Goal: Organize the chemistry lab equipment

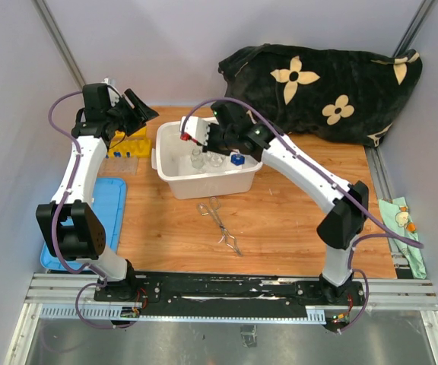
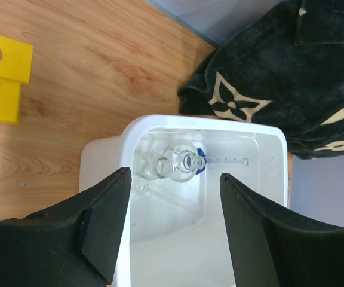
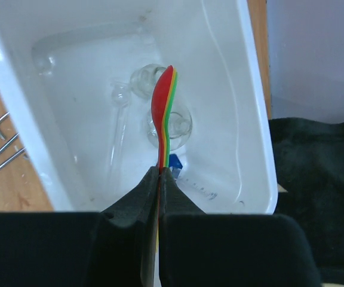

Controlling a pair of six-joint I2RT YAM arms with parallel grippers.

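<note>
Stacked spoons (image 3: 162, 113), red with yellow and green edges, are pinched by my right gripper, which hangs over the white bin (image 1: 211, 186). Inside the bin lie two clear glass flasks, one of them a round flask (image 3: 171, 127), a glass dropper (image 3: 117, 131) and a clear cylinder with a blue base (image 1: 237, 159). The right arm covers part of the bin in the top view. My left gripper stands open and empty near the bin's left end. Metal tongs (image 1: 220, 225) rest on the table in front of the bin.
At the left are a yellow rack (image 1: 131, 144) and a blue tray (image 1: 111, 204). A dark flowered cushion (image 1: 318, 91) fills the back right. A patterned cloth (image 1: 404, 232) lies at the right edge. The table's front right is clear.
</note>
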